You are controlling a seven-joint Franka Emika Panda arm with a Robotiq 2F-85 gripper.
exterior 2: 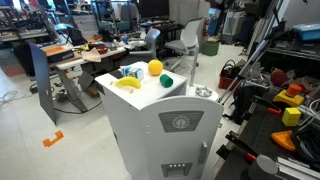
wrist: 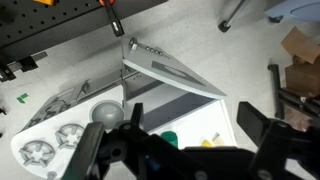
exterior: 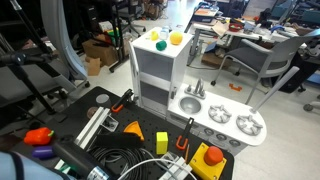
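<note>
A white toy cabinet [exterior: 176, 58] stands beside a low white stove-and-sink unit [exterior: 222, 114]. Its door [exterior 2: 180, 140], with a round emblem and a metal handle [exterior 2: 203, 153], is swung open, so the shelves inside show in exterior view 1. On the cabinet top are a yellow ball [exterior 2: 153, 64], a green item [exterior 2: 167, 81], a banana [exterior 2: 103, 87] and a blue-and-white item [exterior 2: 127, 71]. In the wrist view my gripper is open above the cabinet, its dark fingers wide apart with nothing visible between them. The door [wrist: 175, 72] lies ahead of them.
The stove unit has a sink [exterior: 190, 105] with a faucet and burners [exterior: 250, 125]. A dark perforated table with cables, a yellow block [exterior: 163, 143] and a red-button box [exterior: 211, 160] fills the near side. A grey chair [exterior: 262, 55] stands behind on open floor.
</note>
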